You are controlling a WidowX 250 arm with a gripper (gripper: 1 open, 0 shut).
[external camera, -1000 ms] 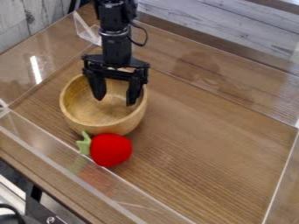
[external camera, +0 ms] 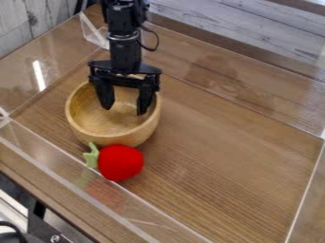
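My black gripper reaches down from the top of the view over a tan bowl, its two fingers standing wide apart, open, at the bowl's back half, with nothing seen between them. A red object with a green stem or leaves lies on the table just in front of the bowl.
The wooden table is clear on the right and across the middle. A clear plastic item is at the back left, beside the arm. The table's edge runs along the left.
My gripper has shifted very slightly; the bowl and red object stay in place.
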